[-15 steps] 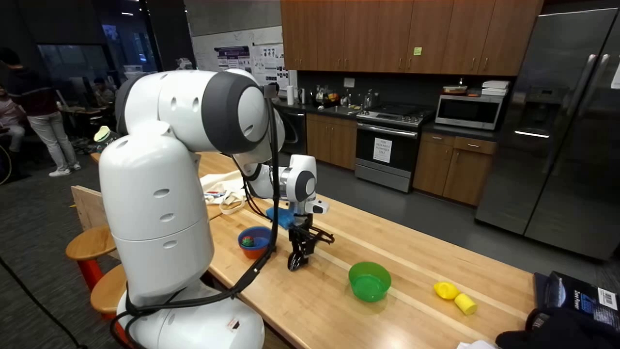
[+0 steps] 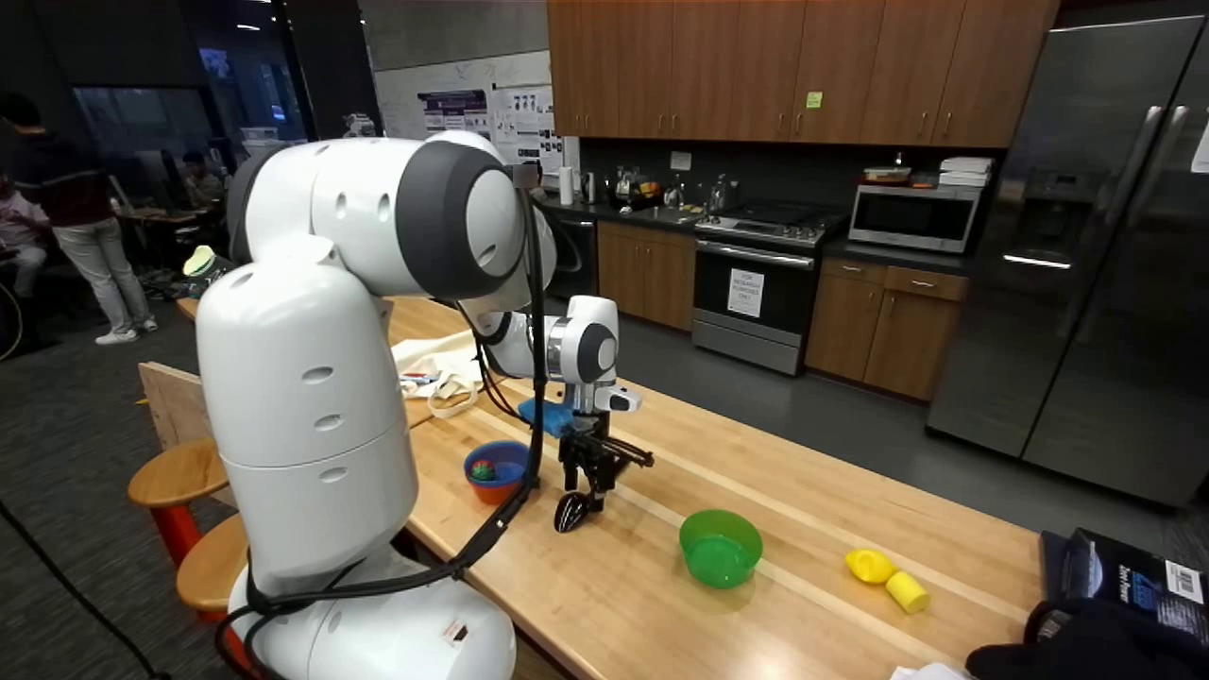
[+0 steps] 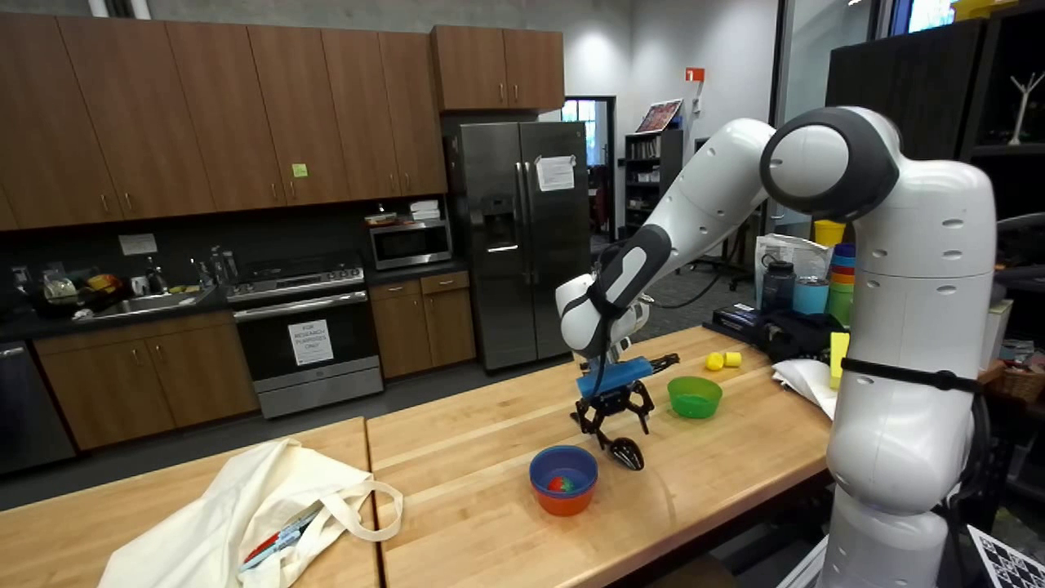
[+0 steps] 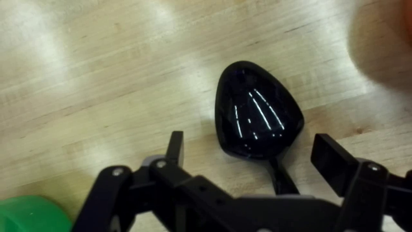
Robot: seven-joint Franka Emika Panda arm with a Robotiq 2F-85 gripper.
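A black spoon [image 4: 257, 112] shows its glossy, rounded head in the wrist view, with the start of its handle running back under the gripper body. The rest of the handle is hidden there. My gripper is open, its two fingers spread apart on either side of the spoon's neck with clear gaps. In exterior view 1 the gripper [image 2: 585, 489] points down close over the wooden table, and the spoon head [image 2: 571, 512] is right by its fingertips. Exterior view 2 has the spoon head [image 3: 626, 452] low beside the gripper [image 3: 612, 423].
Stacked blue and orange bowls [image 3: 564, 478] hold a red-and-green item. A green bowl [image 2: 721, 549] stands on the other side of the gripper. Two yellow objects [image 2: 887, 579] lie farther along the table. A cloth bag [image 3: 250, 519] rests at the far end.
The gripper has risen slightly. The spoon head has shifted a little to the left in exterior view 1 and stands out more clearly from the fingers. Bowls and yellow objects are unmoved.
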